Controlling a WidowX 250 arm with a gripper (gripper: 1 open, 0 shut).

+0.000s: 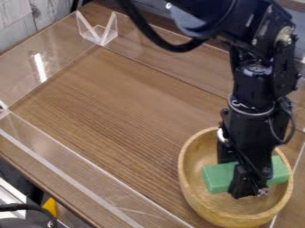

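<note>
A black gripper (244, 174) reaches down from the top right into a round wooden bowl (197, 196) at the lower right of the camera view. It is shut on a green block (218, 178), which lies low inside the bowl and shows on both sides of the fingers. The fingertips partly hide the block.
The wooden table (107, 125) is clear across the middle and left. A clear angular object (99, 27) stands at the upper left. A black cable with a yellow part (50, 206) is at the bottom left.
</note>
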